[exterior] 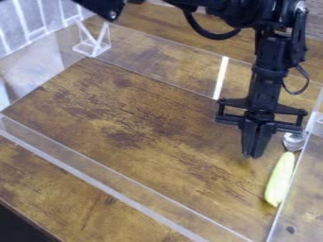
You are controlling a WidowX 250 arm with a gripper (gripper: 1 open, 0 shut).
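Note:
My black gripper (pixel 252 148) hangs at the right side of the wooden surface, its fingers pointing down and close together, shut with nothing visible between them. Just right of and below it lies a pale yellow-green elongated object (pixel 279 180), lengthwise toward the viewer along the clear right-hand edge. A small silver item (pixel 294 140) sits above that object, beside the gripper, partly hard to make out.
Clear low walls border the wooden area (pixel 132 132), whose middle and left are empty. A white bracket (pixel 91 40) stands at the back left corner, near white slats.

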